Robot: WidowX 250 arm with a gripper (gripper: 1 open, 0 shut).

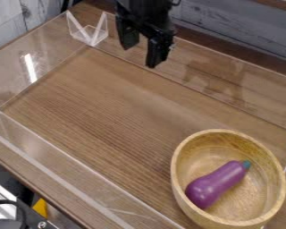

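Observation:
A tan round bowl point(250, 150) stands at the front right of the wooden surface, with a purple eggplant-like object point(217, 186) lying in it. My black gripper point(140, 54) hangs at the back centre, well away from the bowl, open, with nothing seen between its fingers.
A small clear V-shaped plastic piece point(89, 25) stands at the back left. The middle and left of the wooden surface point(97, 116) are clear. Dark cables point(8, 207) lie at the lower left corner.

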